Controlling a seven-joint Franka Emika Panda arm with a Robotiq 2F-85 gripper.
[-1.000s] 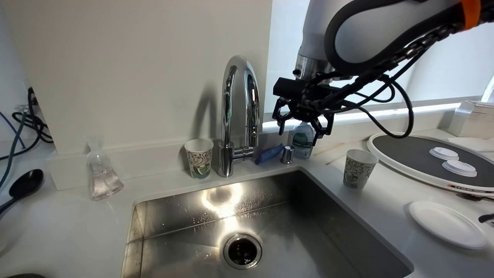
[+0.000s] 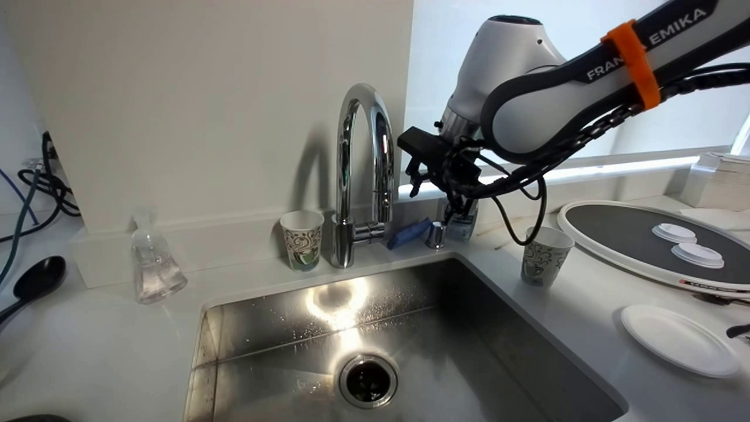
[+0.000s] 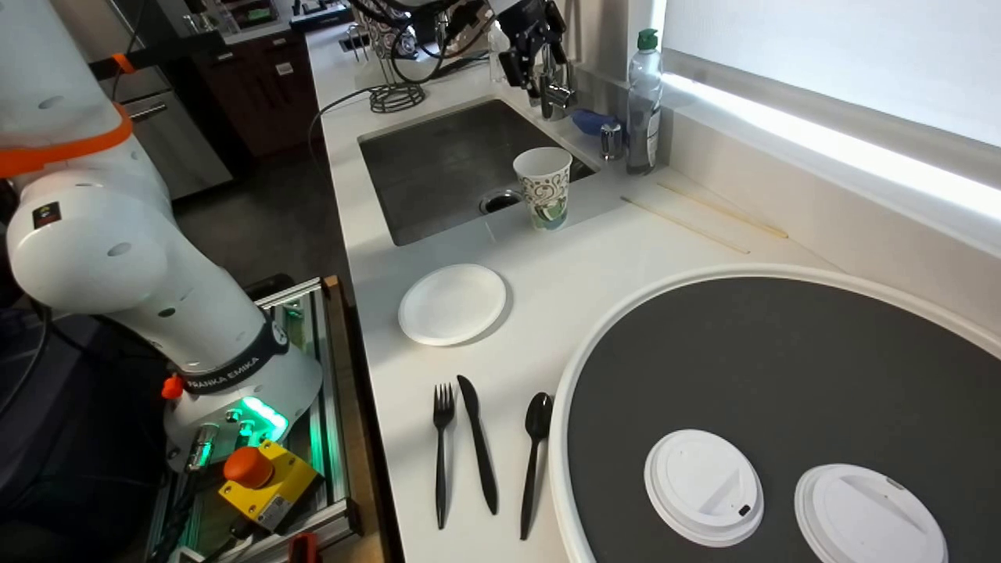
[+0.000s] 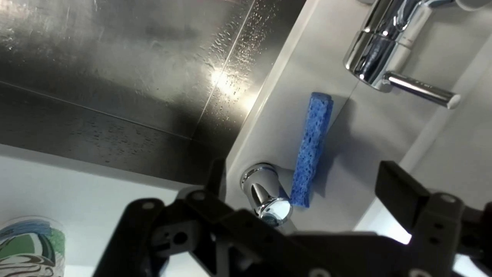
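My gripper is open, its two dark fingers wide apart with nothing held between them. Beyond the fingertips in the wrist view, a blue sponge (image 4: 312, 150) stands on its narrow edge on the counter strip behind the sink. Right beside the sponge is a short chrome cap (image 4: 266, 194), close to the sink corner. From the first exterior view, the gripper (image 2: 436, 196) hangs tilted above the sponge (image 2: 409, 233) and the chrome cap (image 2: 436, 235), clear of both.
The chrome faucet (image 2: 344, 239) rises left of the sponge, its lever pointing that way. A soap bottle (image 3: 644, 112) stands behind the cap. Paper cups (image 2: 303, 242) (image 2: 545, 257) flank this area. The sink basin (image 2: 436, 351) is empty.
My arm has swung and the gripper has tilted, shifting slightly left toward the faucet in the first exterior view. It now covers more of the soap bottle. The sponge and cups have not moved.
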